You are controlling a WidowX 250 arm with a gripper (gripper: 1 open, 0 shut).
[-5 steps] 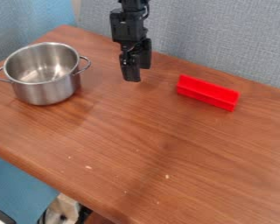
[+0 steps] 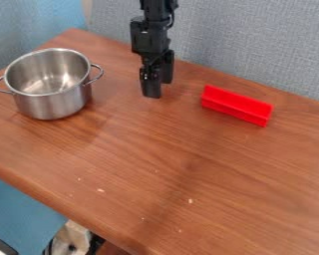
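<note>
A steel pot [image 2: 49,95] with two side handles stands on the wooden table at the left. A red elongated block [image 2: 237,105] lies at the right, towards the back wall. My black gripper [image 2: 157,87] hangs near the back middle of the table, between pot and block, pointing down. I cannot tell how far apart its fingers are or whether anything is between them.
The wooden table [image 2: 175,189] is bare across its middle and front. Grey and blue walls stand behind it and at the left. Some hardware shows below the table's front left edge.
My gripper has moved slightly right and a little down in the view. The pot and red block have not moved.
</note>
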